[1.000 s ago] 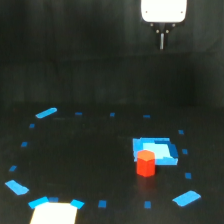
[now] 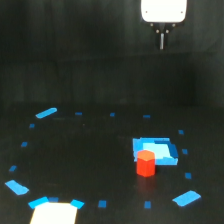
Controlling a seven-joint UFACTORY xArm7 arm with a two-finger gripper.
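A red block with an angular, many-sided outline [image 2: 146, 169] stands on the dark table, right of the middle. Directly behind it is a shallow blue tray [image 2: 170, 157] with a pale, whitish inside; the block covers part of the tray's front left. High above the table, at the top edge of the view, hangs my gripper [image 2: 161, 42], far from both. Its fingers are thin and small here, so how far apart they stand is unclear. No object shows at their tips.
Blue tape pieces and small square marks lie around the table, such as a strip [image 2: 46, 113] at the far left and another [image 2: 186, 198] at the front right. A whitish object [image 2: 53, 214] is cut off by the bottom edge. The table's middle left is clear.
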